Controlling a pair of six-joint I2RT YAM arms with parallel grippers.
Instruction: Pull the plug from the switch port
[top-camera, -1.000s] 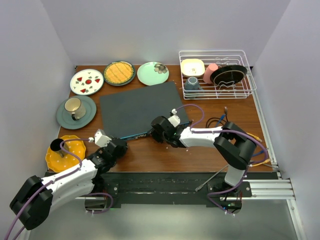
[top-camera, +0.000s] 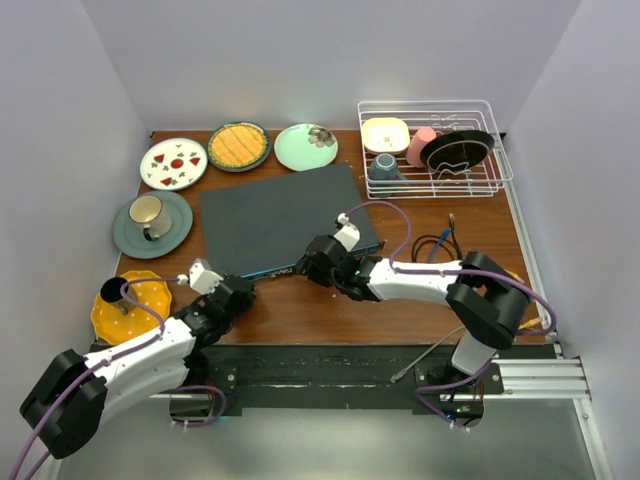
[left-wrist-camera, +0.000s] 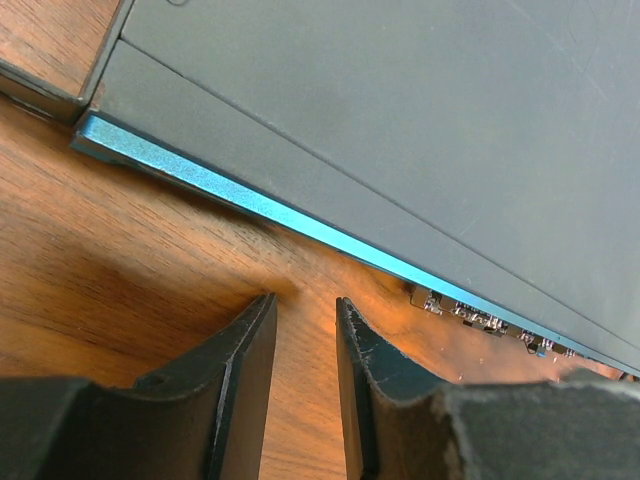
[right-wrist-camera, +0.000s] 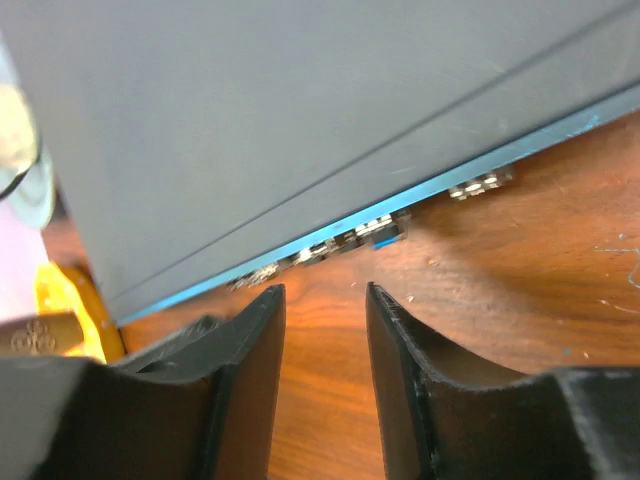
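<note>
The switch (top-camera: 280, 210), a flat dark box with a blue front strip (left-wrist-camera: 240, 195), lies on the wooden table, its row of metal ports (left-wrist-camera: 480, 318) along the front edge. In the right wrist view a small connector with blue (right-wrist-camera: 386, 234) sits in that row; whether a cable leaves it cannot be told. My left gripper stands part open below the switch's front left, nothing between its fingers. My right gripper is part open just in front of the ports, also empty; that view is blurred.
A yellow plate (top-camera: 140, 320) with a dark cup sits left of my left arm. Plates line the back and left. A dish rack (top-camera: 480, 180) stands back right, with coiled cables (top-camera: 430, 243) and a long rod (top-camera: 425, 355) nearer. Bare table (top-camera: 280, 320) lies in front.
My right arm has shifted slightly rightward and toward the front, its elbow moving right. The left arm and the switch look unchanged.
</note>
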